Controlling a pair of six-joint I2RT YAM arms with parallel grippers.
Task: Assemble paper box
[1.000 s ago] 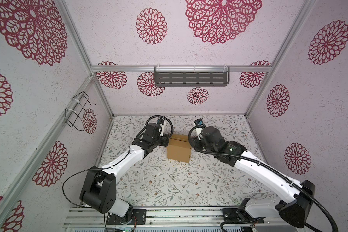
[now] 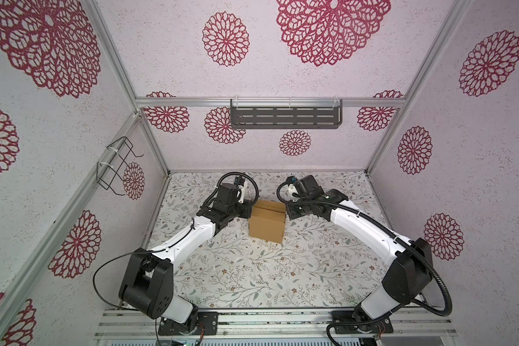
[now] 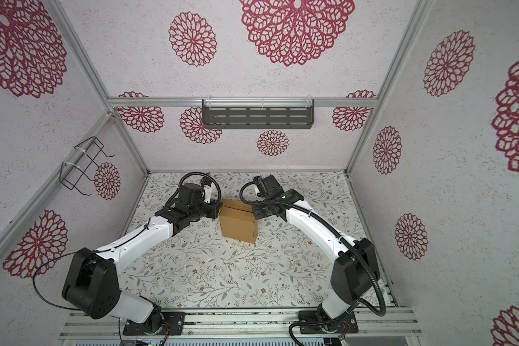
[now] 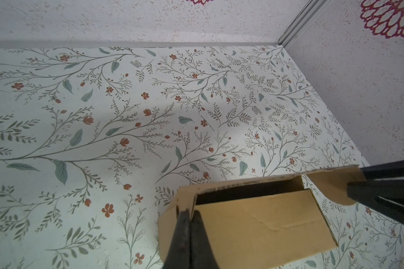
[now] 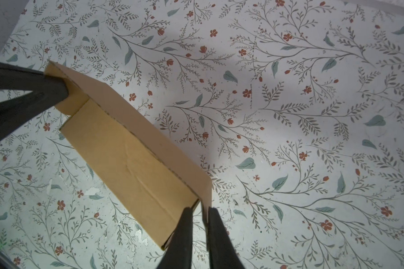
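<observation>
The brown cardboard box [image 2: 267,225] [image 3: 238,225] stands at the middle of the table, its narrow top partly open. At its left end, my left gripper is shut on the thin cardboard edge. My right gripper is part open at the opposite end, the edge of a side flap [image 5: 205,197] between its fingertips. From the left wrist view, the right fingers [image 4: 381,197] straddle a rounded flap [image 4: 336,186] sticking out from the box. A dark gap shows between the raised back panel and the front top panel [image 4: 264,224]. The box's inside is mostly hidden.
Around the box, the floral table surface [image 2: 259,276] is clear. A grey slotted shelf [image 2: 286,117] hangs on the back wall, and a black wire rack [image 2: 116,164] is fixed at the left. Patterned walls enclose the sides.
My right arm has swung inward and its wrist has turned, bringing the gripper to the box's right end. The left arm and the box have stayed in place.
</observation>
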